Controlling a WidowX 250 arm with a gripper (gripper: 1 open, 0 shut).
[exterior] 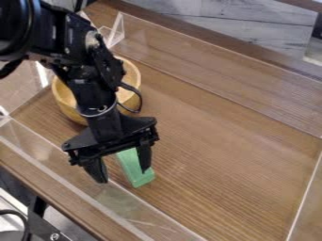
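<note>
My black gripper (119, 153) is low at the front left of the wooden table, open, its fingers either side of the upper part of a green block (136, 169). The block lies tilted away along the table, partly hidden by the gripper; I cannot tell whether the fingers touch it.
A yellow bowl (64, 95) stands behind the arm at the left, partly hidden by it. The middle and right of the wooden table (233, 132) are clear. A clear panel edge runs along the front left.
</note>
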